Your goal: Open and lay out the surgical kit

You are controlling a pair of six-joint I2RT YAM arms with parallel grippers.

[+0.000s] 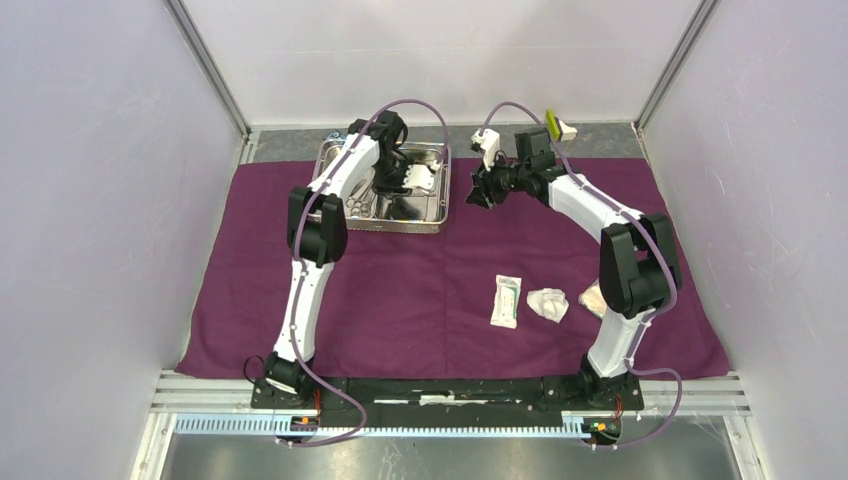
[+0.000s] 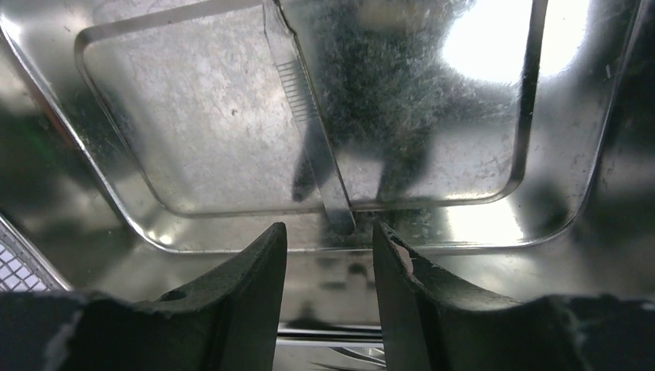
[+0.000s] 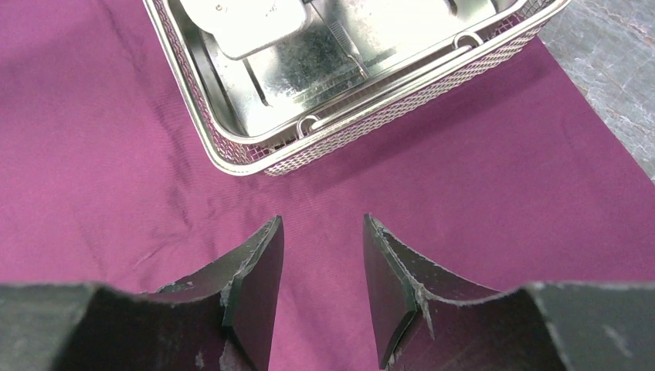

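Observation:
The steel kit tray (image 1: pixel 438 215) sits in a mesh basket (image 3: pixel 402 104) at the back centre. My left gripper hangs open inside it, just short of the end of a flat steel instrument with a graduated scale (image 2: pixel 317 139), with nothing between its fingers. Scissor-like instruments (image 1: pixel 362 206) lie in the tray's left part, partly hidden by the left arm. My right gripper stands open over the purple drape to the right of the basket, empty.
A white packet (image 1: pixel 506 301), a crumpled white bundle (image 1: pixel 548 303) and another pack (image 1: pixel 592 298) lie at front right. A yellow-and-white item (image 1: pixel 560 127) is at the back. The drape (image 1: pixel 400 300) is clear at front left and centre.

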